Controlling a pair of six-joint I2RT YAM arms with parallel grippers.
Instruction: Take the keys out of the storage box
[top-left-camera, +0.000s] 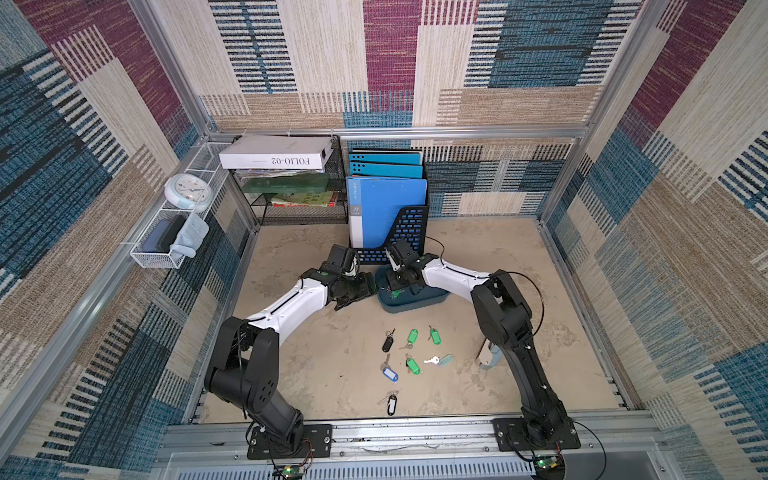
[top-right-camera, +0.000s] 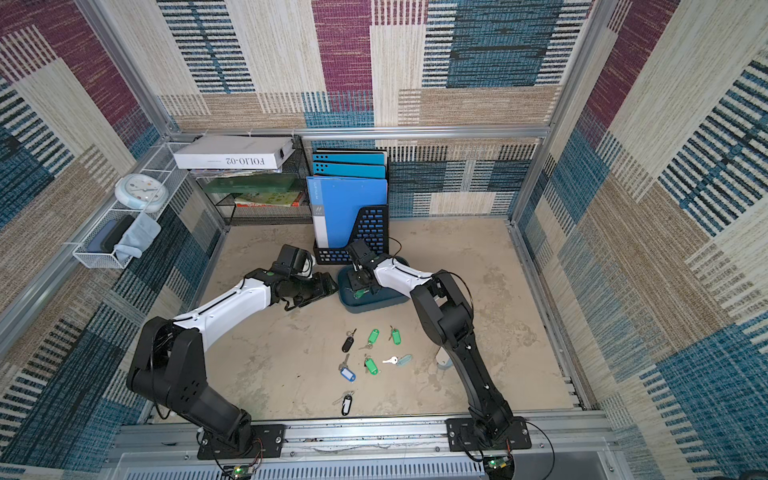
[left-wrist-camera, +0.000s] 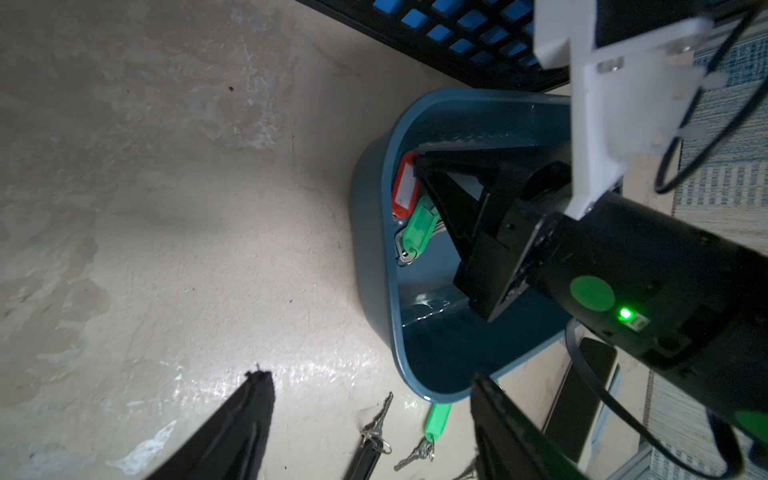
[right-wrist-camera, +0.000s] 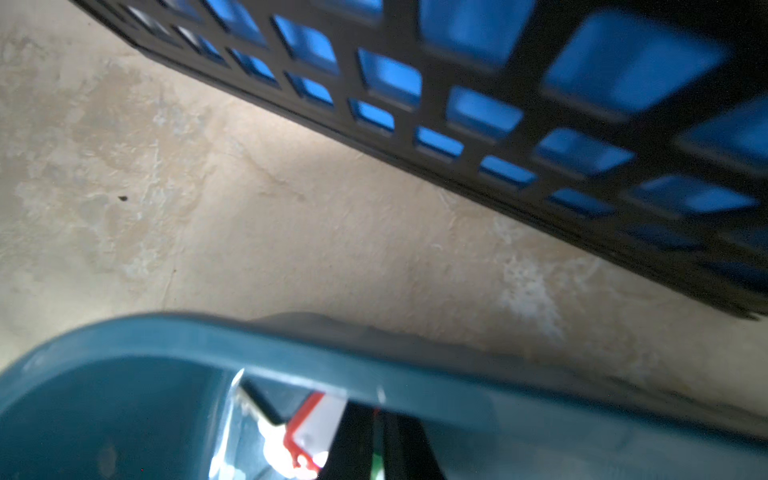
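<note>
Inside the blue storage box (left-wrist-camera: 376, 264) a red-tagged key (left-wrist-camera: 405, 185) and a green-tagged key (left-wrist-camera: 419, 225) lie by its left end. My right gripper reaches down into the box with its fingers shut, right at the red tag; whether anything thin is pinched there cannot be told. In the right wrist view the red tag (right-wrist-camera: 318, 424) shows just left of those fingers. My left gripper hangs open just left of the box, nothing between its fingers. In front of the box, several keys lie on the table, among them a blue-tagged one (top-left-camera: 389, 373) and a black-tagged one (top-left-camera: 388, 343).
Close behind the box stands a black file holder (top-left-camera: 409, 228) with blue folders. A wire shelf (top-left-camera: 340, 209) is at the back left, and a grey object (top-left-camera: 489, 354) lies under the right arm. Bare table is free at the far right and front left.
</note>
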